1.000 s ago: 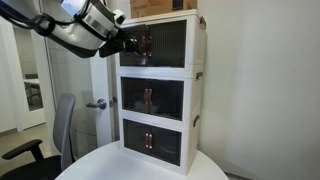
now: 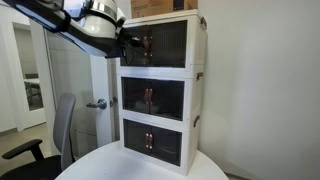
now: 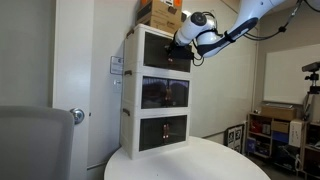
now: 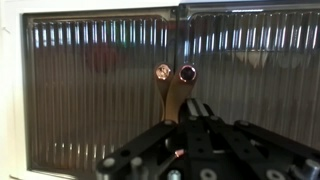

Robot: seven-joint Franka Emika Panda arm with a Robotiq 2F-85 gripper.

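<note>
A white cabinet (image 2: 196, 73) of three stacked units has dark, ribbed, see-through double doors, all closed. In the wrist view, the left brown handle (image 4: 163, 76) and the right brown handle (image 4: 184, 84) of one unit stand side by side at the door seam. My gripper is shut, its tips at the right handle's right side; whether they touch it cannot be told. Nothing shows between the fingers. In exterior view 2, the gripper (image 3: 174, 46) is at the top unit's doors (image 3: 160, 50). The black gripper body hides the lower part of the right handle.
The cabinet stands on a white round table (image 3: 215, 163), with clear tabletop around its base. Cardboard boxes (image 3: 160, 15) sit on top of it. A grey chair (image 2: 62, 125) is beside the table, near a door (image 2: 103, 85).
The arm's wrist has shifted and tilted slightly, while the gripper has stayed by the top doors. The cabinet and its doors look unchanged.
</note>
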